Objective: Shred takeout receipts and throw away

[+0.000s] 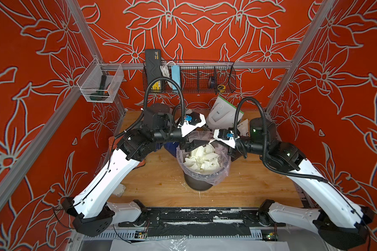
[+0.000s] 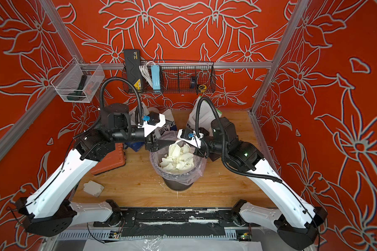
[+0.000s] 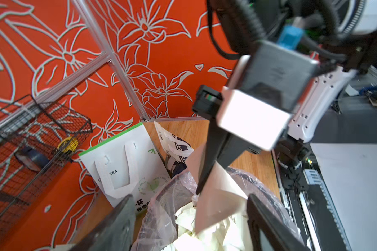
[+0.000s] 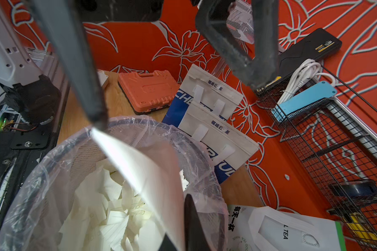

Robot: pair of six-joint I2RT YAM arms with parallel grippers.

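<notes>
A torn piece of cream paper [image 4: 150, 179] hangs over the trash bin, pinched in my right gripper, which is shut on it. My left gripper [image 1: 199, 144] stands open just left of that piece, its fingers [image 4: 81, 62] spread wide with nothing held. In the right wrist view one left fingertip appears right by the paper's free corner; whether they touch I cannot tell. Below both grippers is the bin, lined with a clear plastic bag [image 1: 184, 165] and heaped with torn paper pieces [image 1: 203, 161].
Paper carrier bags [image 4: 222, 129] and a white TEA bag [image 3: 125, 163] stand behind the bin. An orange case [image 4: 148, 90] lies to the left. A wire basket [image 1: 196, 79] hangs on the back wall. Bare wood [image 1: 255, 184] lies right of the bin.
</notes>
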